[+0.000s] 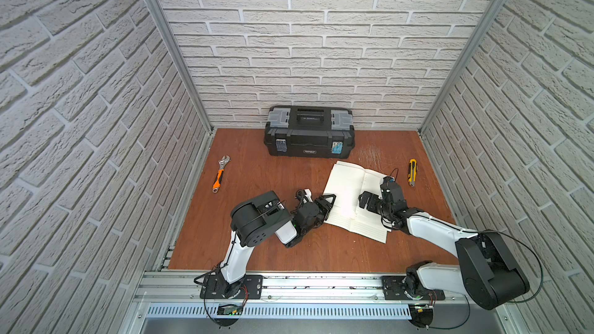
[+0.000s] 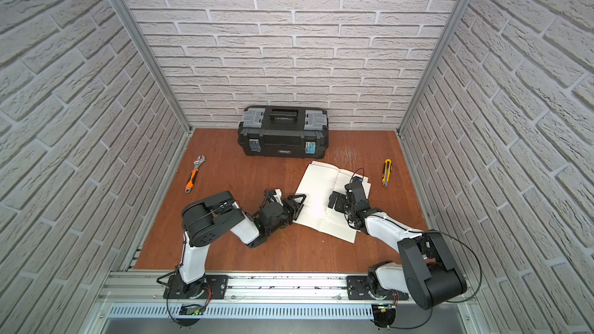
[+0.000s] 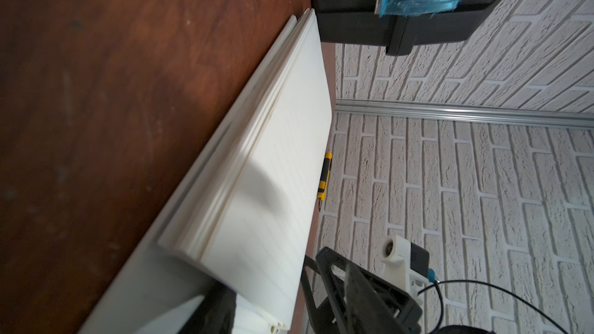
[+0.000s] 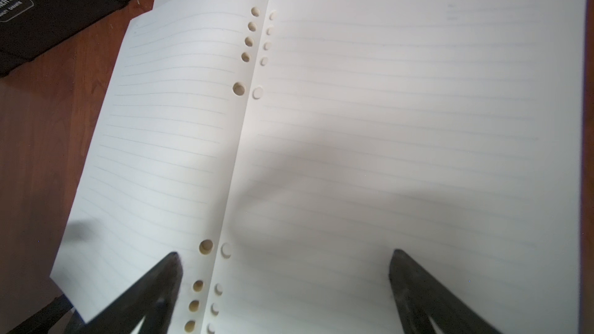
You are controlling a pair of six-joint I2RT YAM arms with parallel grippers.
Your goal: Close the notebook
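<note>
The notebook [image 1: 346,185] lies open on the table, its lined pages pale and its spine running front to back. At its left edge is my left gripper [image 1: 329,203]. In the left wrist view its fingers [image 3: 216,312] stand apart, one low by the underside of the lifted left page stack [image 3: 272,204] and the other above it; whether either touches the paper cannot be told. My right gripper [image 1: 366,203] hovers over the right page. In the right wrist view its fingers [image 4: 151,300] are wide apart above the paper [image 4: 383,148], nothing between them.
A black toolbox [image 1: 309,142] stands behind the notebook. An orange-handled wrench [image 1: 219,176] lies at the left and a yellow cutter [image 1: 412,173] at the right. Bare table [image 1: 247,167] stretches left of the notebook.
</note>
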